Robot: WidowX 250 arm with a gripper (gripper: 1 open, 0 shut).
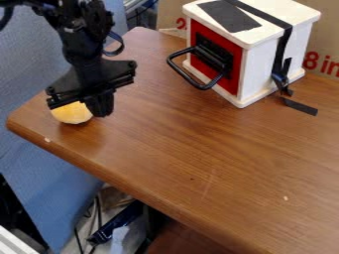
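Note:
The black gripper [82,99] hangs low over the left end of the wooden table, pointing down just to the right of a pale yellow round object [71,114], which it partly hides. Whether its fingers are open or closed on the object cannot be made out.
A white box [265,69] with a red front and a black handle [185,71] stands at the back right, black tape over it. A cardboard box [320,50] is behind it. The middle and front of the table are clear. The table's left edge is close to the gripper.

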